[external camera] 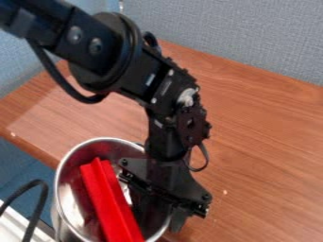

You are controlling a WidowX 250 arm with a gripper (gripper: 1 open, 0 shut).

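Note:
A long red object (109, 198) lies inside a metal bowl (72, 207) at the bottom left of the camera view. My black gripper (158, 197) is lowered over the bowl's right part, just right of the red object. The fingertips are largely hidden in shadow and behind the gripper body, so how far apart they are and whether anything is between them cannot be seen clearly.
The wooden table (252, 123) is clear to the right and behind the arm. A blue-grey padded wall runs along the back and left. A black cable and a white edge are at the lower left corner.

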